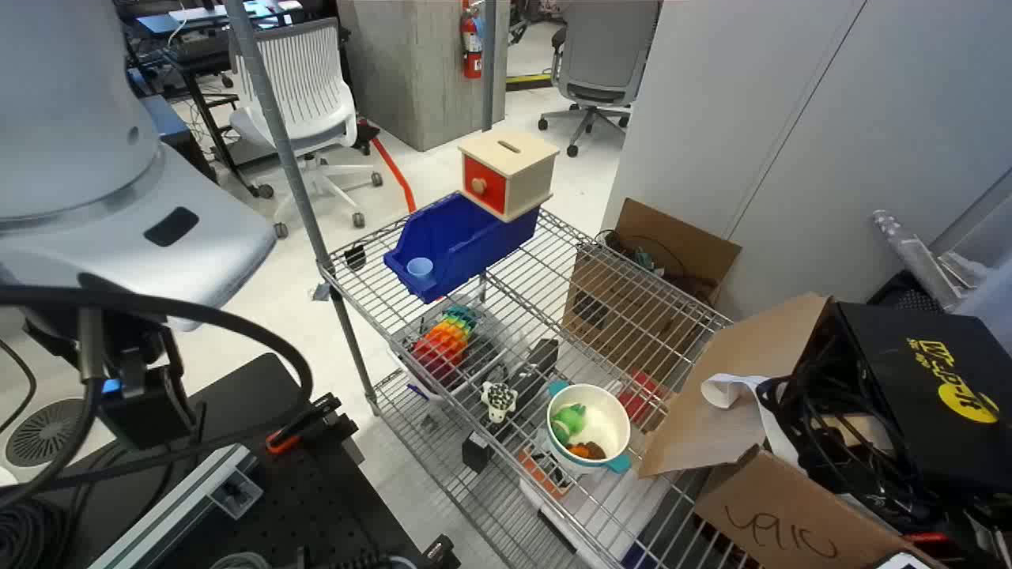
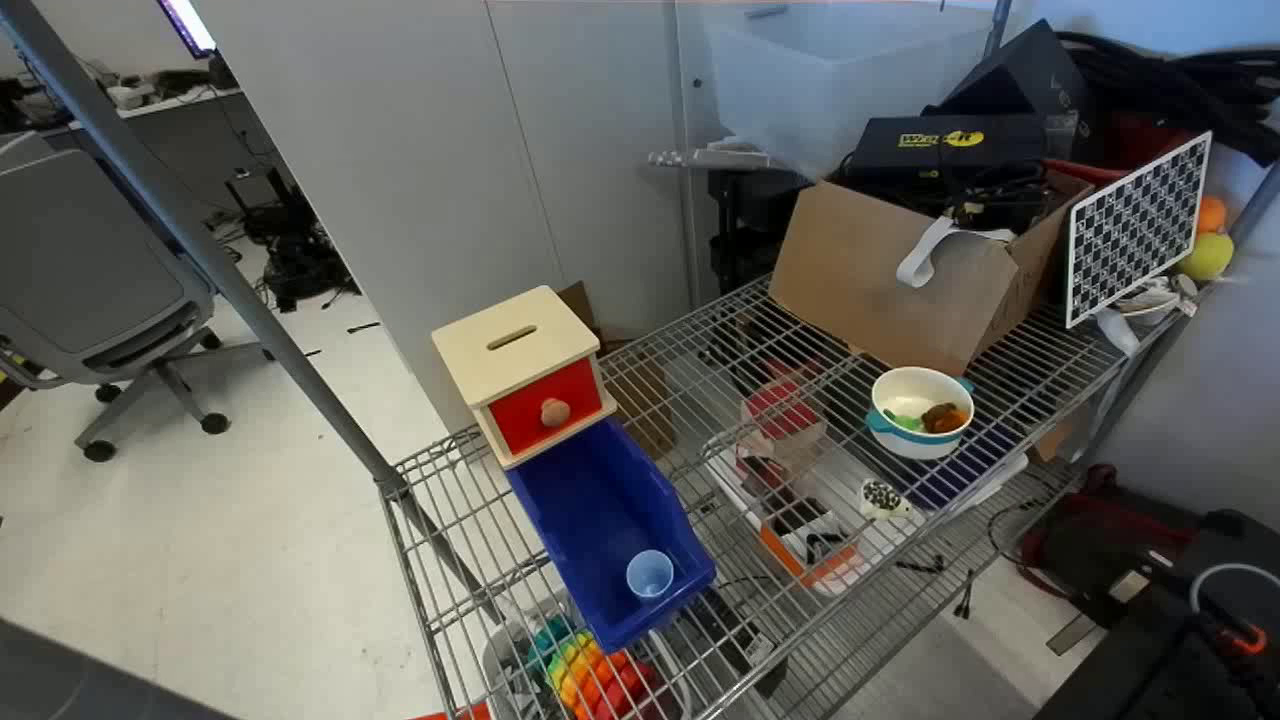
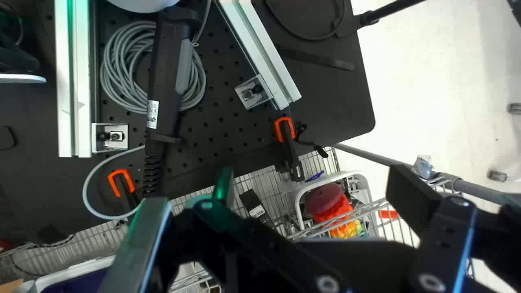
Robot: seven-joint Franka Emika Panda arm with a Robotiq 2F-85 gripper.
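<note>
My gripper stands open in the wrist view, its two dark fingers (image 3: 412, 193) wide apart and nothing between them. It is above the black pegboard table's edge, away from the shelf's objects. On the wire shelf (image 2: 768, 360), a blue bin (image 2: 600, 510) holds a light-blue cup (image 2: 649, 575) near its front end. A wooden box (image 1: 512, 163) with a red drawer front (image 2: 548, 412) stands at the bin's back end; the drawer looks closed. A white and teal bowl (image 1: 588, 425) contains a green toy (image 1: 569, 422) and a brown-orange one (image 1: 588, 450).
An open cardboard box (image 2: 894, 282) full of cables and a checkered board (image 2: 1137, 228) occupy the shelf's far end. A grey post (image 1: 285, 156) rises at its corner. Clamps (image 3: 289, 141) and aluminium rails (image 3: 261, 51) sit on the table. A small white toy with black spots sits between bin and bowl.
</note>
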